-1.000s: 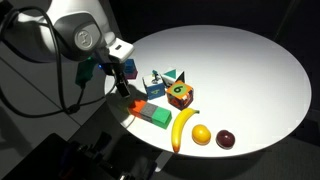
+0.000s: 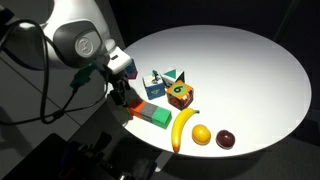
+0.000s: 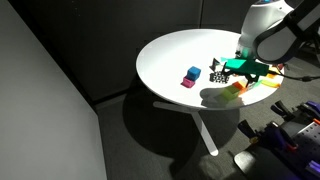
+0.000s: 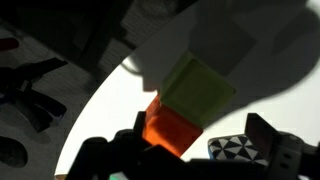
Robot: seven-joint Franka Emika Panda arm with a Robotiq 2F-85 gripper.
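Observation:
My gripper hangs low over the left part of the round white table, close to the red end of a row of blocks. In the wrist view its dark fingers stand wide apart around the middle of the picture, and nothing is held between them. An orange-red block shows between and just ahead of the fingertips, with a yellow-green block against it. From outside, the row shows a red block and a green block. The gripper partly hides the red end.
Behind the row stand a patterned orange cube, a blue block and a green-white triangular piece. A banana, an orange and a dark red fruit lie to the right. The table's far right is bare.
My arm has shifted lower, towards the red end of the row. The objects on the table look unmoved.

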